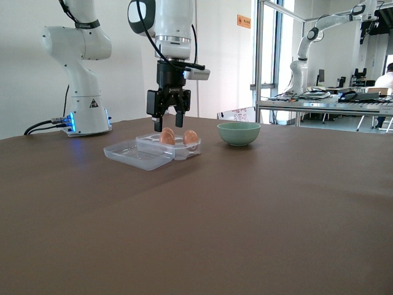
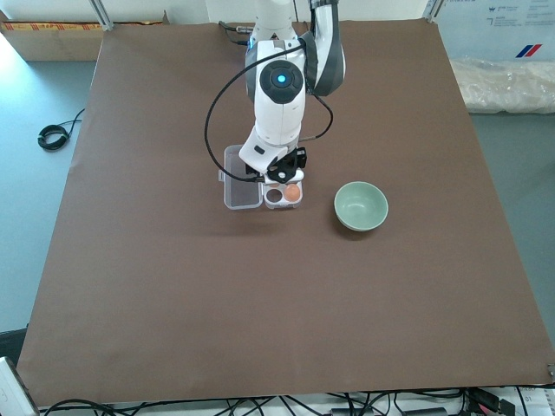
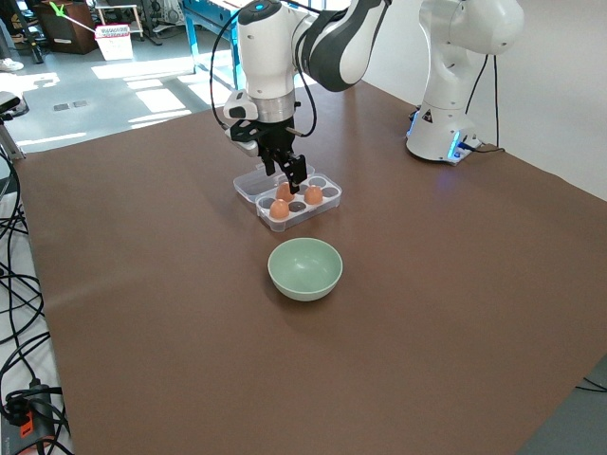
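Observation:
My gripper [image 1: 168, 121] hangs just above a clear plastic egg tray [image 3: 293, 214], its two dark fingers apart, low over the eggs, with nothing seen held. The tray has a lid folded open [image 1: 135, 158] and holds several brown eggs [image 3: 279, 209]; some cups are empty. In the left view the gripper hides part of the tray. A pale green bowl [image 2: 361, 205] stands empty beside the tray, on the right in the left view and nearer the camera in the right view.
The brown table [image 2: 286, 303] is otherwise clear over most of its surface. My own white robot arm [image 1: 86, 92] stands on the table's edge in the top view. Cables run along the table's edge in the left and right views.

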